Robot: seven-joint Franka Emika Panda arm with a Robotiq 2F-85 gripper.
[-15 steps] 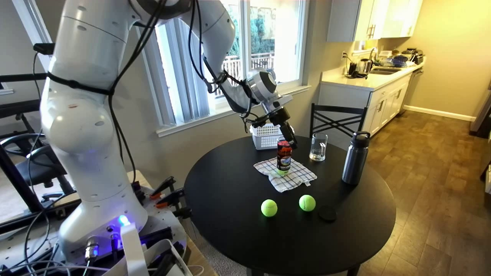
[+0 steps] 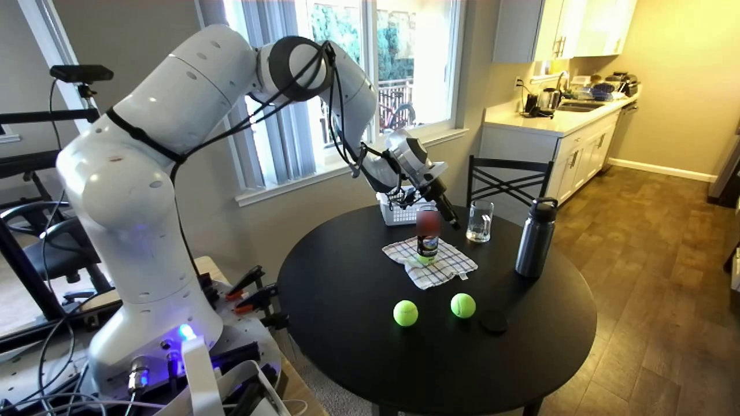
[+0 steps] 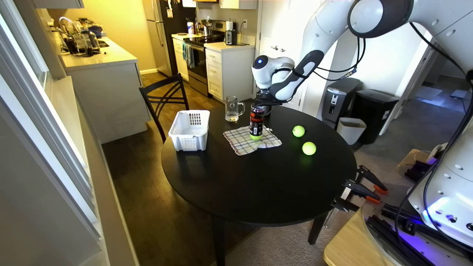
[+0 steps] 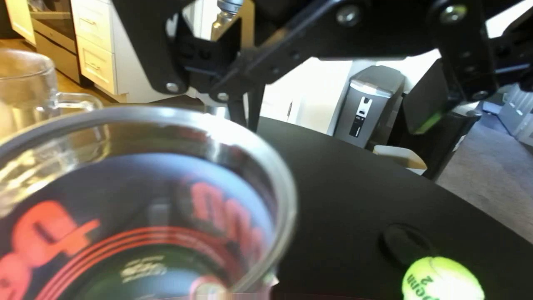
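An open-topped clear tennis ball can with a red and black label stands upright on a checked cloth; a green ball shows at its bottom. Two tennis balls, one nearer the left and one nearer the right, lie on the table. Just past the can, my gripper points down at a slant, its fingers spread apart with nothing between them. In the wrist view the can's rim fills the lower left, close to the camera and outside the fingers. Exterior view 2 has the can partly covering the gripper.
A glass mug stands right of the gripper, and a steel bottle farther right. At the back is a white basket. A black disc lies near the balls. The table's near left is bare.
The arm has stretched forward, carrying the gripper right and slightly lower in exterior view 1, past the can's top. The can, cloth and loose balls stay in place.
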